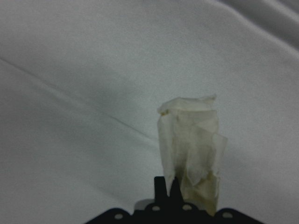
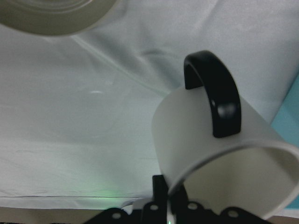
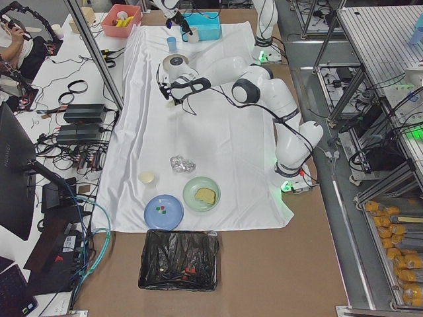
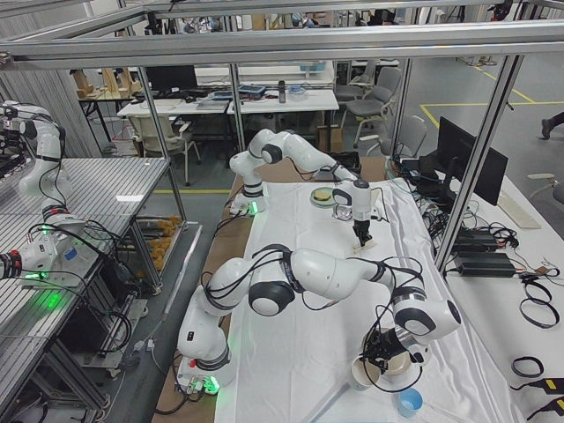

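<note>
My left gripper is low over the white cloth at a crumpled, translucent paper piece (image 1: 189,144); whether it grips the paper is unclear. It also shows mid-cloth in the right camera view (image 4: 362,239). At one end, my right gripper is shut on the rim of a white mug (image 2: 180,121) with a black handle. The mug is tilted in the right wrist view, near a blue bin (image 3: 206,28).
A pale dish (image 2: 51,18) and blue cup (image 4: 409,401) are near the mug. Foil (image 3: 182,164), a green plate (image 3: 192,201) with bread, a blue plate (image 3: 155,218) and a black-lined tray (image 3: 178,277) lie at the other end. Cloth between is mostly clear.
</note>
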